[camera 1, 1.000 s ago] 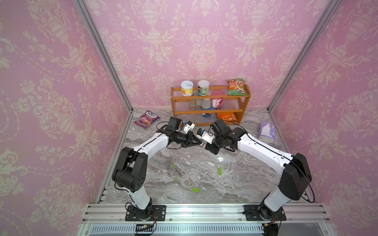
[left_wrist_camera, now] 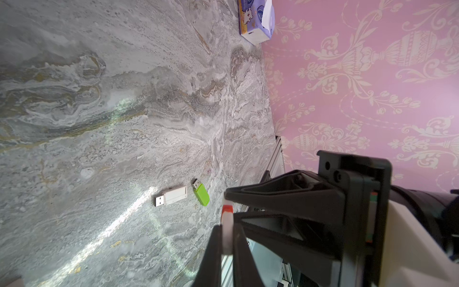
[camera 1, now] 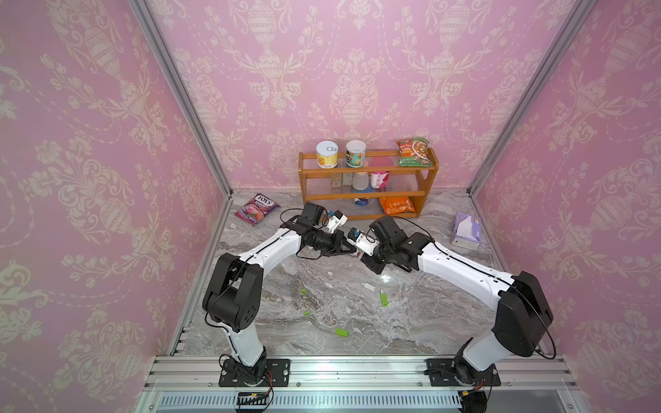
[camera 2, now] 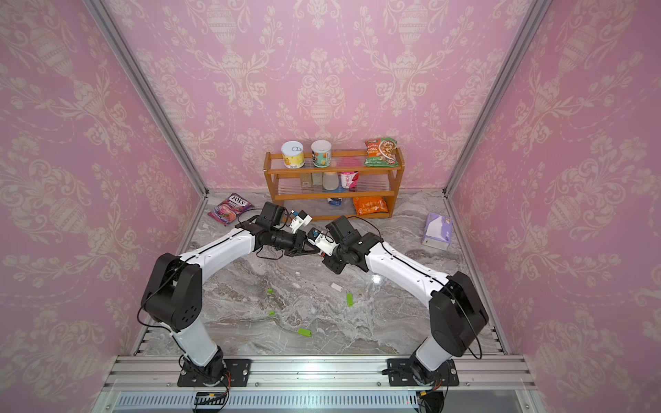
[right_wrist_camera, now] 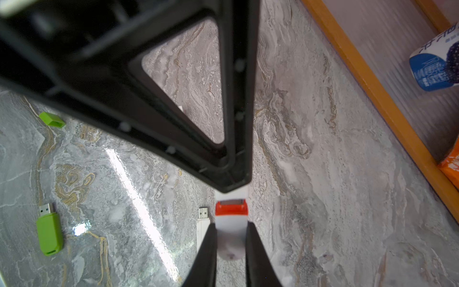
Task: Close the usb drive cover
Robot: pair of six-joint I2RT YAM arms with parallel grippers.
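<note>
My two grippers meet above the table, tip to tip, with a small white usb drive with a red band between them. My left gripper is shut on one white end (left_wrist_camera: 227, 236), which shows between its fingers. On the other white end (right_wrist_camera: 232, 239), my right gripper is shut. The red band (right_wrist_camera: 231, 207) lies between the two ends, which look in line. A thin dark line edges the band in the right wrist view; whether any gap is left there I cannot tell. In the top left view the drive is mostly hidden by the grippers.
On the table below lie another white usb stick (left_wrist_camera: 175, 195) with its metal plug bare, a green stick (right_wrist_camera: 49, 233) and a green cap (right_wrist_camera: 51, 119). A wooden shelf (camera 1: 365, 195) stands behind the arms. The front of the table is mostly clear.
Both grippers have shifted slightly to the right together, still tip to tip. The things on the table have not moved.
</note>
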